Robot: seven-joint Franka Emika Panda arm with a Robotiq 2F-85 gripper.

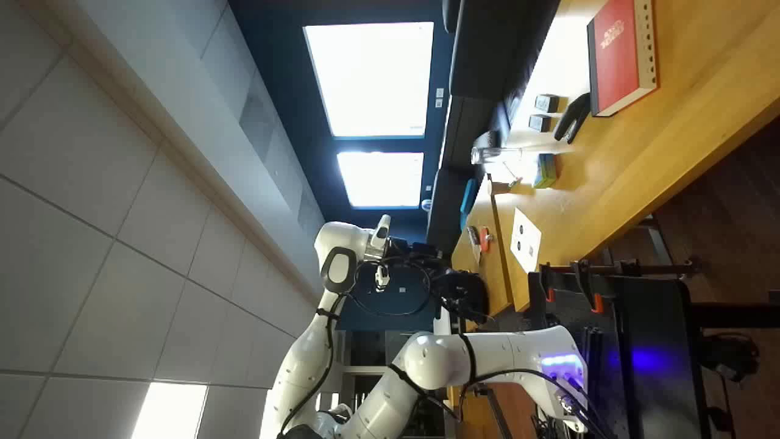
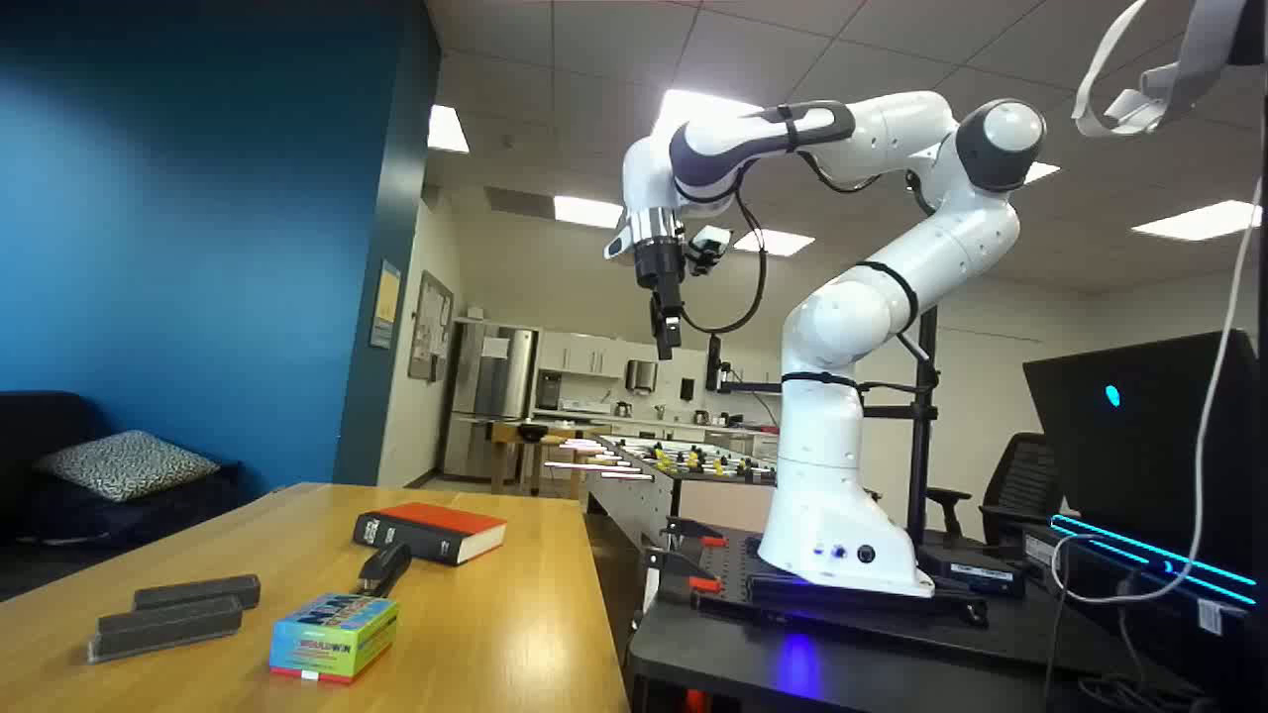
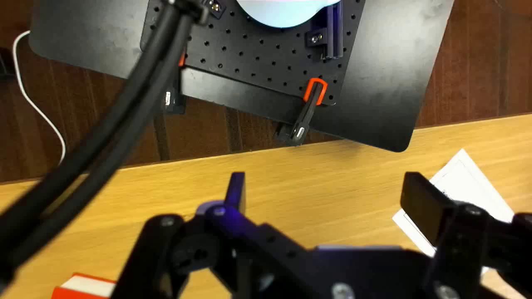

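High above the wooden table [image 2: 499, 618], my gripper is open, its two black fingers wide apart with only bare wood far below between them. In the second exterior view the gripper [image 2: 666, 333] points downward, well clear of everything on the table. A red book [image 2: 437, 529] lies flat there, with a black stapler [image 2: 383, 568] close by. Nearer that camera are a colourful small box [image 2: 334, 638] and two dark grey blocks [image 2: 172, 618]. The wrist view catches a white paper [image 3: 471, 182] partly behind the right finger and a corner of the red book [image 3: 82, 288].
A black robot stand [image 3: 384, 74] with orange-tipped clamps [image 3: 309, 109] adjoins the table. Black cables [image 3: 114, 124] cross the wrist view's left. In the first exterior view, a clear container [image 1: 497, 155] stands near the small box, and a marked white sheet [image 1: 526, 241] lies on the table.
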